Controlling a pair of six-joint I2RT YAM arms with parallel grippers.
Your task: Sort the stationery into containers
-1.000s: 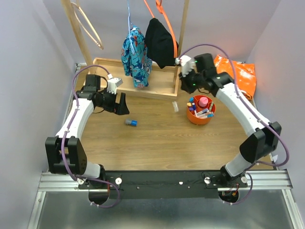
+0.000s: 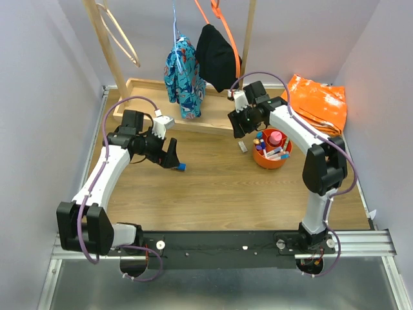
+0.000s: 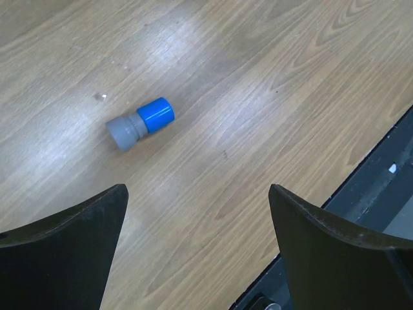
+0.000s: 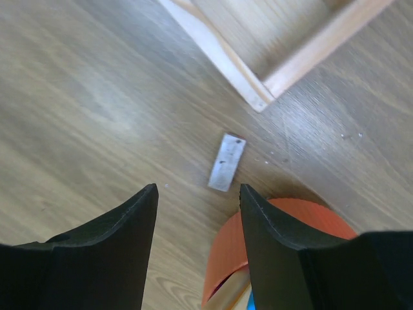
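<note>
A small grey and blue cylinder (image 3: 140, 124) lies on the bare wood, beyond the fingertips of my open left gripper, which hangs just above it in the top view. A small pale rectangular piece (image 4: 226, 162) lies between the wooden tray and the orange round organiser (image 2: 268, 163), which holds several markers and a pink item. My right gripper is open above that spot, beside the organiser's rim, with nothing between its fingers.
A wooden tray (image 2: 148, 88) runs along the back, with a patterned shirt and a black item hanging over it. An orange pouch (image 2: 313, 100) lies at the back right. The middle and front of the table are clear.
My right arm has swung back and left, lowering toward the area by the organiser. My left gripper has moved slightly forward and right, closer to the blue cylinder.
</note>
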